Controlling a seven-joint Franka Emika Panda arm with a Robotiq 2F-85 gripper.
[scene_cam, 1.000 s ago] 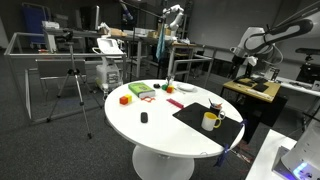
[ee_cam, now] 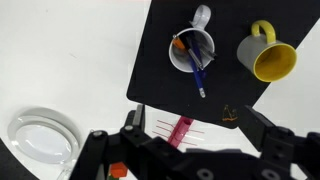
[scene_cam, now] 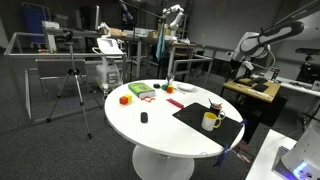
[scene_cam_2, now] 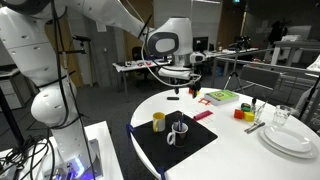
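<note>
My gripper is open above the table, with nothing between its fingers. In the wrist view, a white mug holding pens and other thin tools stands on the black mat. To its right is a mug with a yellow inside and handle. Both mugs lie beyond the fingertips. A red marker lies off the mat, below the gap between the fingers. In the second exterior view, the yellow mug and pen mug stand upright close together.
White plates lie at one side of the table. A green box, a red block and a small black object sit on the white table. Its front left is bare.
The arm at the right has shifted slightly in the first exterior view. The mugs, marker and blocks on the table show no movement.
</note>
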